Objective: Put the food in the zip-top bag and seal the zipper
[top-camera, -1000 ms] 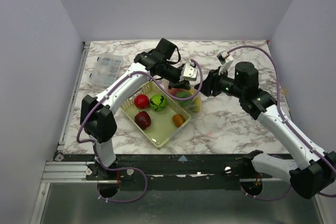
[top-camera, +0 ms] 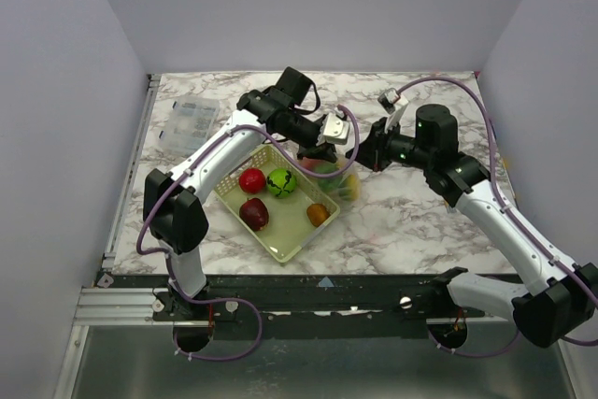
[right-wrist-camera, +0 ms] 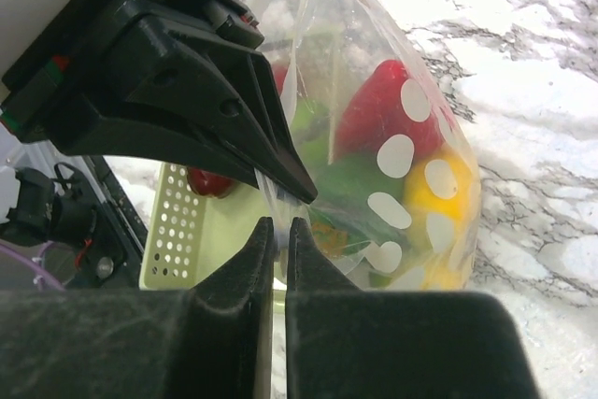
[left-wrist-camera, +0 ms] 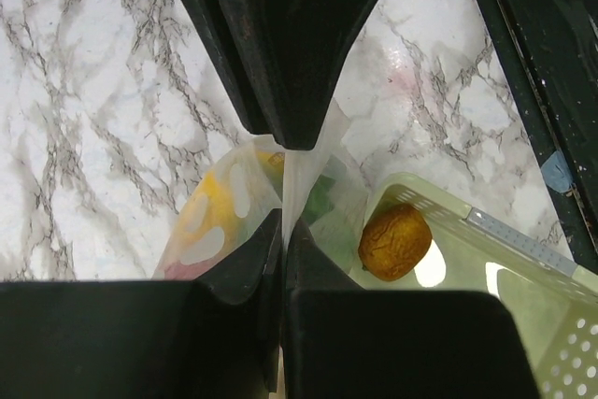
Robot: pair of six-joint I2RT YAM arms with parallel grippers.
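The clear zip top bag (top-camera: 344, 184) stands on the marble table beside the basket, with red food (right-wrist-camera: 388, 114), yellow food (right-wrist-camera: 439, 184) and green food (right-wrist-camera: 360, 179) inside. White oval spots mark its film. My left gripper is shut on the bag's top edge; a thin strip of film runs between its fingers. Close by at the same edge, my right gripper is shut, its tips against the film near the left fingertips. Nothing clearly shows between the right fingers. Whether the zipper is closed cannot be made out.
A pale green basket (top-camera: 291, 229) holds a red tomato (top-camera: 251, 180), a striped green item (top-camera: 280, 182), a dark red fruit (top-camera: 253, 214) and a brown item (top-camera: 318, 214). A clear container (top-camera: 190, 125) lies at the back left. Table on the right is free.
In the top view my right gripper has shifted slightly left, closer to the left gripper. The left arm, bag and basket look unmoved.
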